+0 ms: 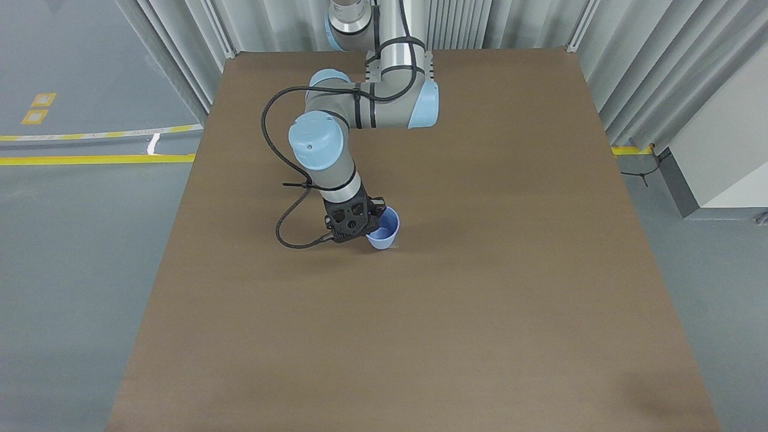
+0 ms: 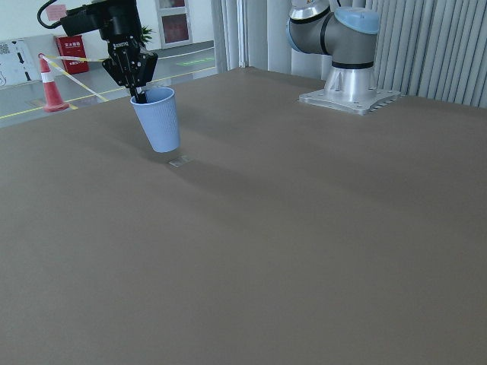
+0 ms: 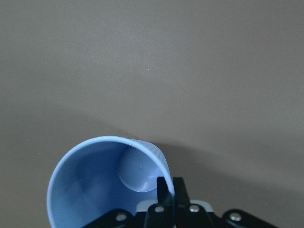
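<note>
A light blue ribbed plastic cup [image 1: 383, 234] [image 2: 157, 122] [image 3: 85, 180] is in my gripper [image 2: 138, 96], which is shut on the right side of its rim as seen in the wrist view. One finger is inside the cup, the other outside. In the left view the cup is slightly tilted, near a small clear patch on the table; whether it touches the surface I cannot tell.
The brown table [image 1: 425, 331] [image 2: 266, 266] is otherwise bare. The robot's base [image 2: 350, 97] stands at the back. A grey curtain is behind it, and a white block lies beyond the right edge in the front view.
</note>
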